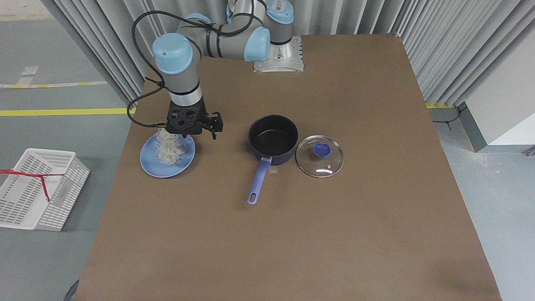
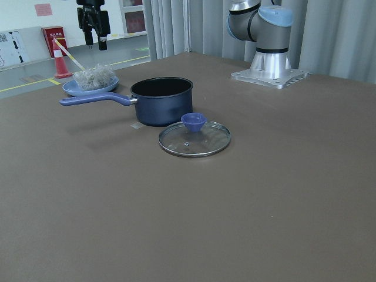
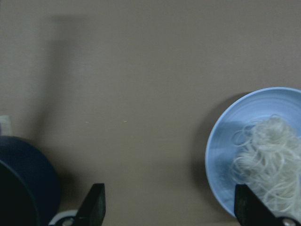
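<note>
A blue plate [image 1: 155,165] holds pale noodles [image 1: 169,150] [image 3: 270,160]. To its right stands a dark blue saucepan [image 1: 273,135] with its handle toward the front; a glass lid with a blue knob [image 1: 321,149] lies beside it. My gripper [image 1: 199,131] hangs above the table near the plate's back right. In the wrist view its two fingers [image 3: 94,207] are wide apart, with only table visible between them, the pan at left and the plate at right.
The brown table [image 1: 286,241] is clear at the front, back and right. The arm's base [image 1: 278,60] is at the back. A white basket [image 1: 42,190] stands on the floor to the left.
</note>
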